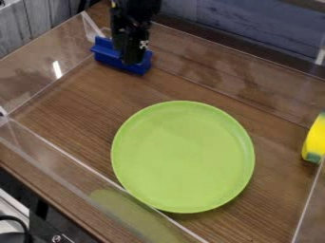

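Note:
The black gripper [131,47] hangs at the top left, over a blue object [106,55] with a pale handle-like part sticking up on its left. The arm hides part of that object, and whether the fingers touch it is unclear. A large green plate [183,157] lies in the middle of the table.
A yellow object [314,140] stands at the right edge. The table [70,114] is bare left of the plate and to the upper right. Clear walls border the table, with a wooden wall at the back.

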